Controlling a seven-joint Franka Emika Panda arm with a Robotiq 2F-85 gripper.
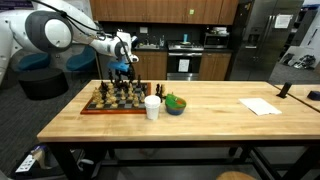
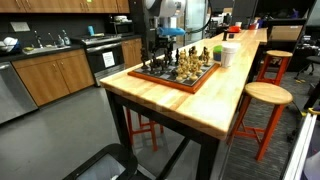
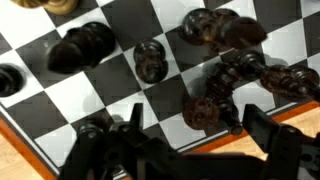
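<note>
A chessboard [image 1: 110, 111] with light and dark pieces lies on the left of the wooden table. Over its far side hangs my gripper, with its fingers open and no piece held. Several dark pieces show below it in the wrist view. One brown piece [image 3: 203, 110] appears in the gap between the fingers, close to the board's edge, and another dark piece [image 3: 240, 70] leans or lies beside it. A small dark pawn [image 3: 151, 62] stands farther up the view, left of those. How high the fingertips are above the pieces is hard to tell.
A white cup [image 1: 152, 107] and a bowl with green things [image 1: 175, 104] stand right of the board. Some dark pieces [image 1: 160, 90] are off the board behind the cup. White paper [image 1: 260, 106] lies farther right, with bare tabletop between.
</note>
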